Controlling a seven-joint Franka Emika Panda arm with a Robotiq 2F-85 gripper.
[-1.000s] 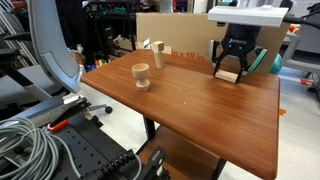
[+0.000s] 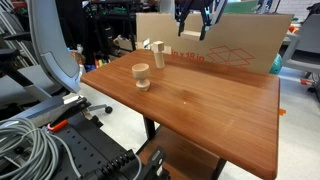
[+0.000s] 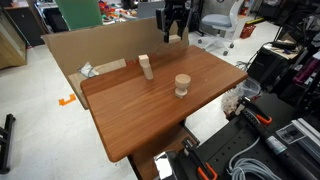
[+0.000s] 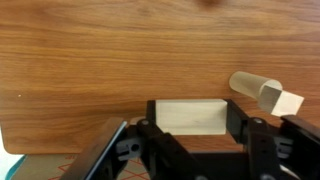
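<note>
A pale rectangular block (image 4: pixel 190 117) is clamped between the fingers of my gripper (image 2: pixel 191 32), which is shut on it. In exterior view 1 they hang above the back of the brown wooden table (image 2: pixel 205 92), clear of its surface. A second pale block (image 2: pixel 158 53) stands upright on the table, to the left of the held one. In the wrist view that standing block (image 4: pixel 268 92) appears on the right, apart from my fingers. Exterior view 2 shows the held block (image 3: pixel 175 39) partly covered by the gripper.
Pale stacked cups (image 3: pixel 182 85) stand near the table's edge. A cardboard panel (image 2: pixel 240 38) rises behind the table. Much of the tabletop is bare, especially its right side in exterior view 1.
In exterior view 1 my gripper has risen from near the table's right back and moved left, carrying the block. The standing block and cups have stayed put.
</note>
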